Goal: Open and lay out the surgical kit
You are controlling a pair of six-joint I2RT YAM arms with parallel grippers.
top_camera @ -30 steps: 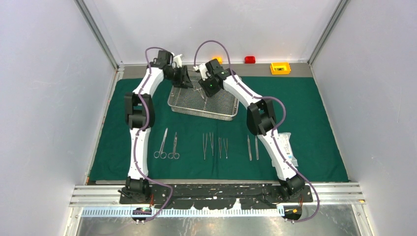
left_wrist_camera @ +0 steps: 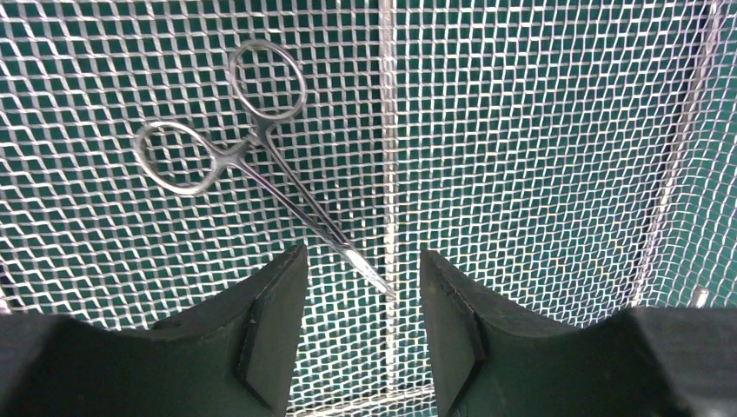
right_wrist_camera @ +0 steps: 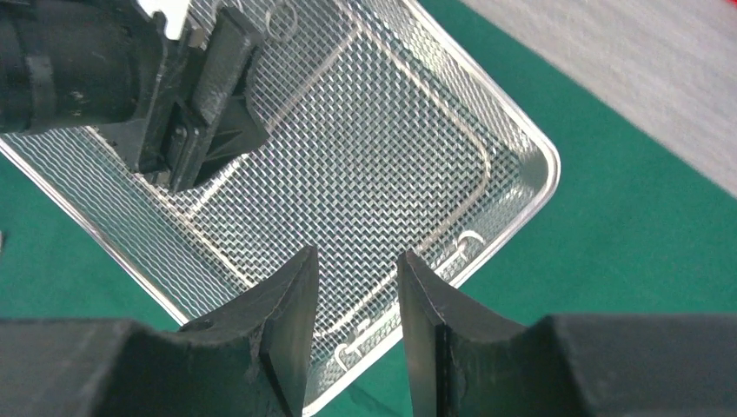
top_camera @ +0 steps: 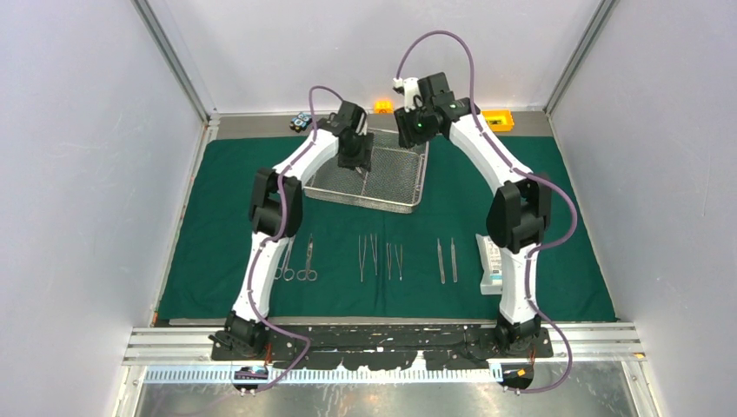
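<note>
In the left wrist view, a steel ring-handled clamp (left_wrist_camera: 358, 261) lies on the mesh floor of the wire basket (top_camera: 356, 201). My left gripper is open above its tip end, the clamp's tip showing between the fingers, apart from them. My right gripper is over the basket's right end, fingers apart with nothing held. On the green cloth in front lie scissors (top_camera: 308, 259), tweezers (top_camera: 361, 261), slim handles (top_camera: 441, 262) and a white packet (top_camera: 489, 262), partly hidden by the right arm.
A yellow bin (top_camera: 498, 120) and another yellow item (top_camera: 383, 106) stand behind the basket. The left gripper is near in the right wrist view. Cloth right of the basket is clear.
My left gripper has moved right, over the clamp. The right gripper has pulled away to the right, toward the basket's right end. The basket has stayed in place.
</note>
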